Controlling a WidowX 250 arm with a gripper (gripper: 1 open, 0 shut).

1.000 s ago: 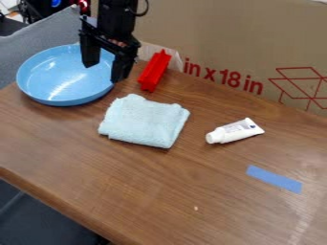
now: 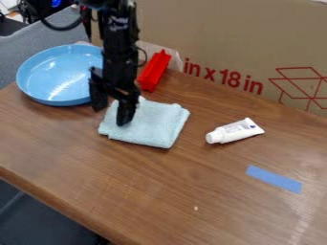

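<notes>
A black gripper (image 2: 111, 101) reaches down from the top left onto a folded pale blue cloth (image 2: 157, 127), with one finger over the cloth's left part and the other near the blue bowl's right side. The gripper looks open, and I cannot see whether it touches the cloth. The shallow blue bowl (image 2: 49, 77) sits at the back left of the wooden table.
A red object (image 2: 155, 70) lies at the back beside a cardboard box (image 2: 243, 43). A white tube (image 2: 234, 131) lies right of the cloth, and blue tape (image 2: 273, 179) is at the right. The front of the table (image 2: 166, 191) is clear.
The gripper has moved down from above the back of the bowl and table onto the left part of the cloth. The other objects look unmoved.
</notes>
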